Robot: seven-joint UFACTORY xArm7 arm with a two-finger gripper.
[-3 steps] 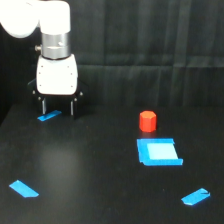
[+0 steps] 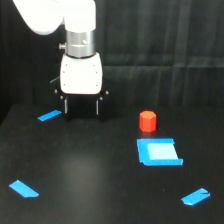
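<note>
A small red block [image 2: 148, 121] stands on the black table, right of the middle. Just in front of it lies a white square [image 2: 161, 151] bordered by blue tape [image 2: 145, 158]. At the upper left, the white arm reaches down with its gripper [image 2: 82, 105] pointing at the table. Its two thin dark fingers [image 2: 66, 104] are spread apart, and nothing shows between them. The gripper is well to the left of the red block, not touching it.
Blue tape strips [image 2: 49, 115] mark the back left of the table, with others at the front left [image 2: 23, 188] and front right [image 2: 196, 197]. The table's middle is bare. Dark curtain [image 2: 150, 50] hangs behind.
The arm and gripper have shifted to the right, away from the back-left tape strip. The red block and the white square have stayed where they were.
</note>
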